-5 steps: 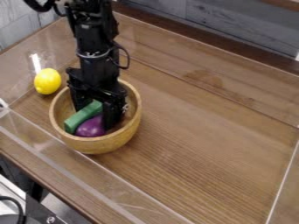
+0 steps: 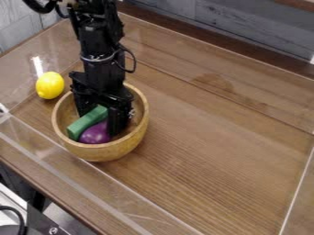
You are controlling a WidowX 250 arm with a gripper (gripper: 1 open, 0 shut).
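Note:
My black gripper [image 2: 105, 106] reaches down into a wooden bowl [image 2: 135, 138] on the left half of the table. In the bowl lie a green elongated object [image 2: 83, 123] and a purple rounded object [image 2: 95, 134]. The gripper's fingers are over and among them, and I cannot tell whether they are open or shut or touching either object. A yellow object [image 2: 50, 85] lies outside the bowl, to its upper left.
The wooden table [image 2: 227, 138] is clear to the right and behind the bowl. Dark cables run past the table's near left edge.
The arm has shifted very slightly, with little visible change around the bowl and its contents.

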